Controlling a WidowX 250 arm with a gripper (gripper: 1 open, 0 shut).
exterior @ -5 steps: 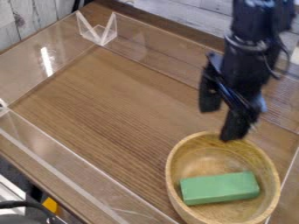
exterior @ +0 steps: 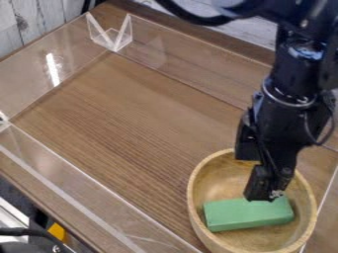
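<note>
My black gripper (exterior: 264, 168) fills the right side, pointing down into a tan bowl (exterior: 205, 188) at the lower right. It is open, its fingertips low over the middle of the bowl. A green block (exterior: 244, 214) lies in the front of the bowl, below the fingers; whether they touch it I cannot tell.
The wooden table (exterior: 113, 119) is clear in the middle and left. Clear plastic walls edge it, with a small clear piece (exterior: 113, 35) at the back left. Dark cables show at the lower left corner.
My gripper has come forward and down from behind the bowl to inside its area, over the green block. The bowl and block look about where they were.
</note>
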